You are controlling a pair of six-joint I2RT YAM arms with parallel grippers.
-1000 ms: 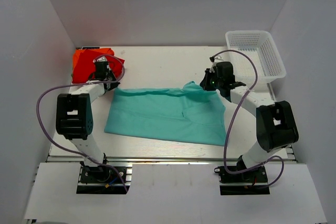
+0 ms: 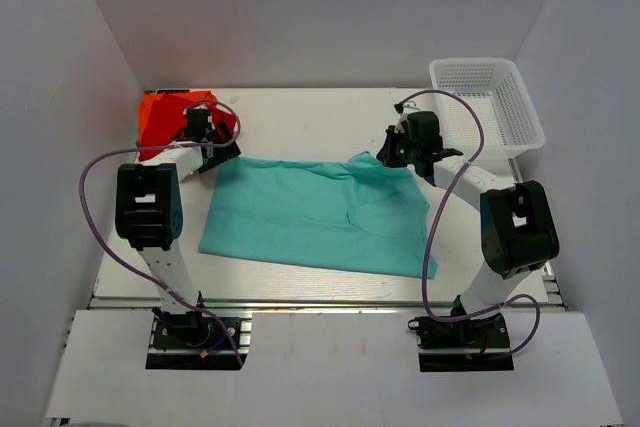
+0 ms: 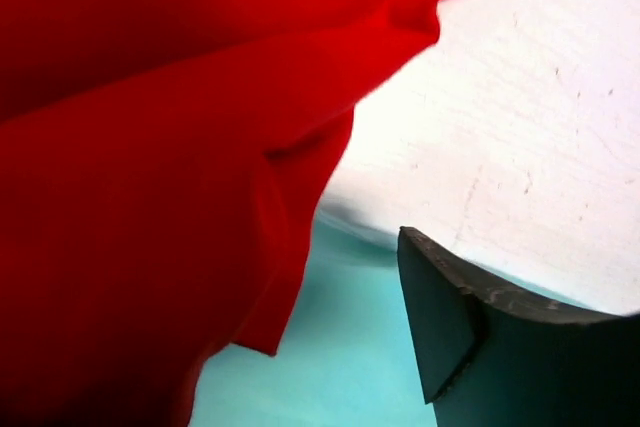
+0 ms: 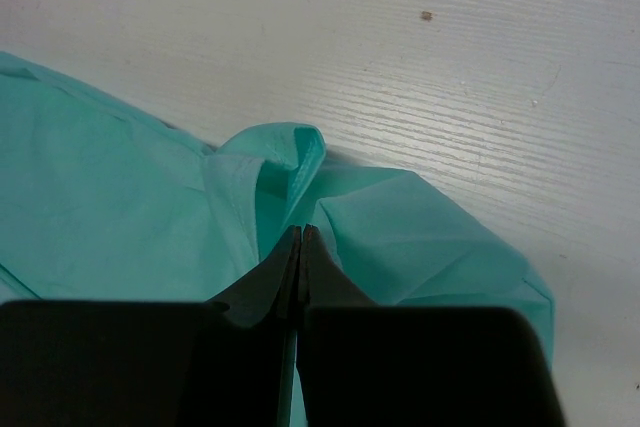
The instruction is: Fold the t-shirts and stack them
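Note:
A teal T-shirt [image 2: 300,217] lies spread across the middle of the table, its top edge bunched near the right end. Red shirts [image 2: 165,117] are piled at the back left; in the left wrist view red cloth [image 3: 150,167] fills the left side above teal cloth [image 3: 330,327]. My left gripper [image 2: 219,152] is over the teal shirt's top left corner beside the red pile, part open by the look of it, one dark finger [image 3: 500,357] showing. My right gripper [image 2: 388,152] is shut just above the bunched teal fabric [image 4: 260,177], nothing visible between its fingertips.
A white plastic basket [image 2: 485,72] stands at the back right. Bare table [image 2: 310,122] lies behind the teal shirt. Purple cables loop over both arms.
Both arms have risen or shifted back slightly since a second ago; the left gripper has turned and looks more open than before. The teal shirt's top edge lies a little differently.

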